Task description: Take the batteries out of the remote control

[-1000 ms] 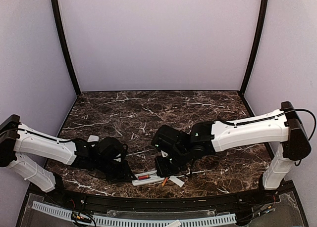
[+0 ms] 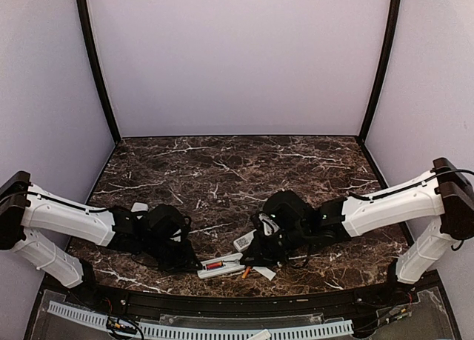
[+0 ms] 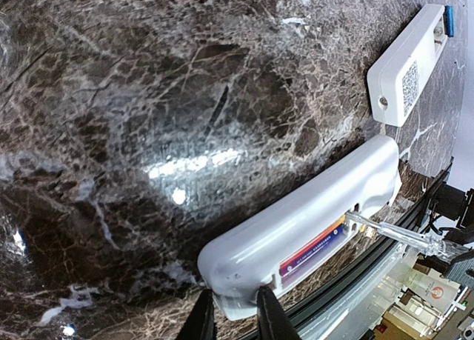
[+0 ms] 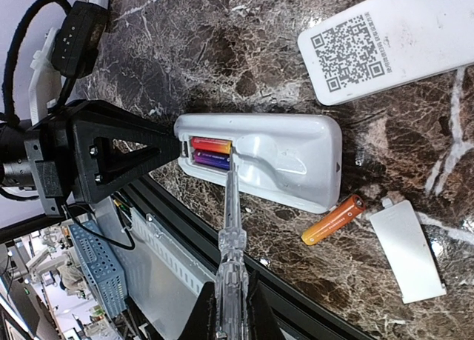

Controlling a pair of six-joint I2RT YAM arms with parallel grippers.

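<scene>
The white remote control lies with its battery compartment open and facing up. Inside are an orange-red battery and a purple one. My left gripper is shut on the remote's end beside the compartment. A thin clear pry tool is held in my right gripper, which is shut on it. The tool's tip sits at the compartment's inner end, by the batteries' ends; whether it touches them I cannot tell. A loose orange battery rests on the table beside the remote.
A white battery cover lies flat near the loose battery. Behind the remote is a white piece with a QR code. The table's front edge runs close to the remote; the marble surface farther back is clear.
My right arm has moved a little to the right, uncovering more of the remote and the white QR-code piece. The left arm and the remote have stayed put.
</scene>
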